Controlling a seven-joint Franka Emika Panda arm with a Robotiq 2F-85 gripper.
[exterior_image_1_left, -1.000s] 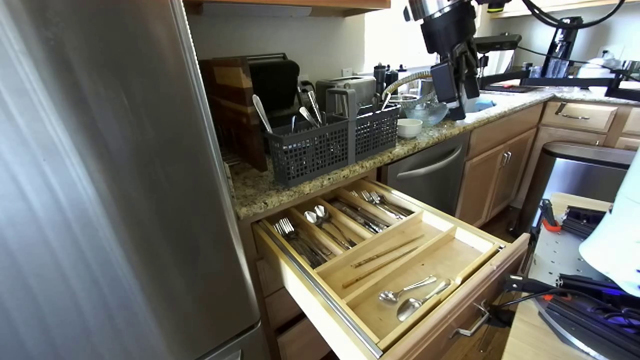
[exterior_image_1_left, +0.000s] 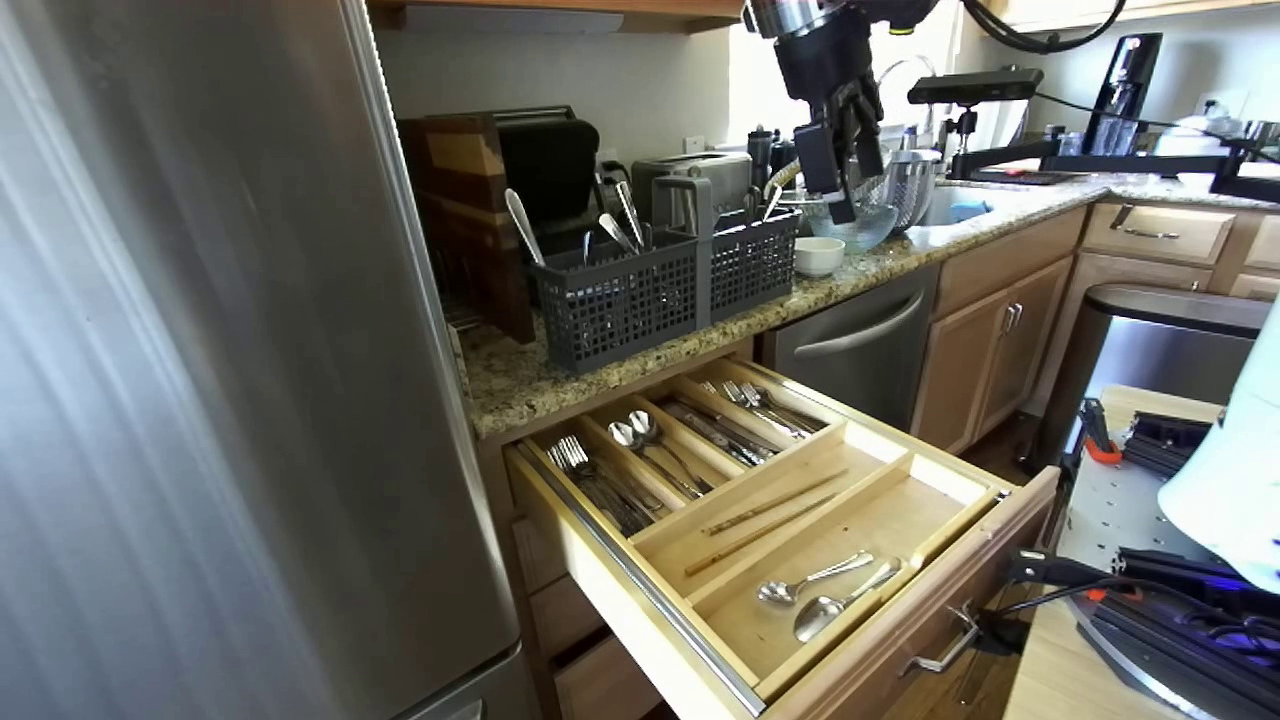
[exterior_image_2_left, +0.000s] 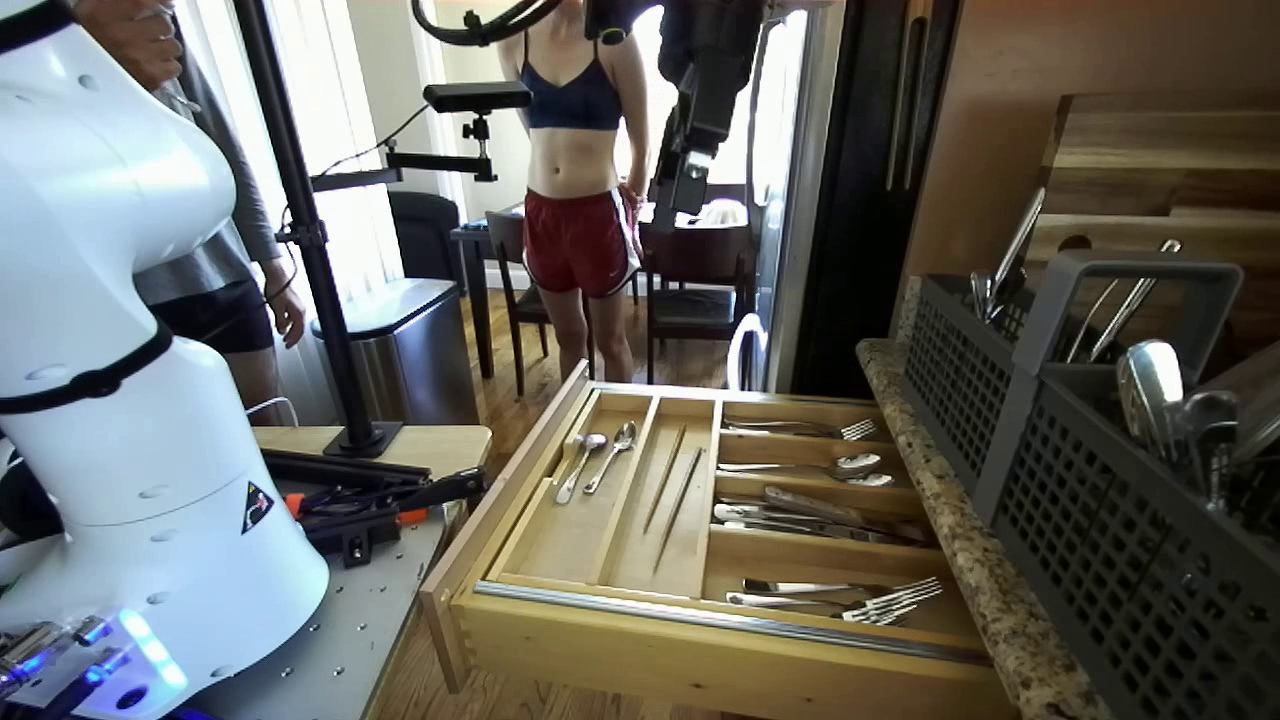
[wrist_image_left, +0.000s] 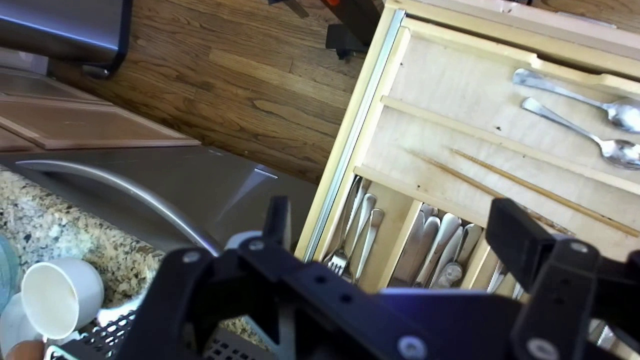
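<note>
My gripper is open and empty, its dark fingers (wrist_image_left: 519, 243) spread wide in the wrist view. In exterior view 1 the gripper (exterior_image_1_left: 843, 180) hangs high over the counter, near the right end of the grey cutlery basket (exterior_image_1_left: 624, 300). Handles of several utensils stick up from that basket. Below, the wooden drawer (exterior_image_1_left: 924, 606) is pulled out, with forks (exterior_image_1_left: 594, 480), spoons (exterior_image_1_left: 654, 444) and knives (exterior_image_1_left: 720, 432) in its rear compartments. Two chopsticks (exterior_image_2_left: 678, 510) lie in a middle compartment, and two spoons (exterior_image_1_left: 828, 606) in the front one.
A white bowl (exterior_image_1_left: 819, 256) and a glass bowl (exterior_image_1_left: 854, 226) stand on the counter right of the basket. The fridge (exterior_image_1_left: 240, 360) flanks the drawer. Two people stand in exterior view 2, one in red shorts (exterior_image_2_left: 582, 246) beyond the drawer.
In exterior view 1 my gripper has moved left and slightly up, toward the basket. The drawer and its cutlery look unchanged.
</note>
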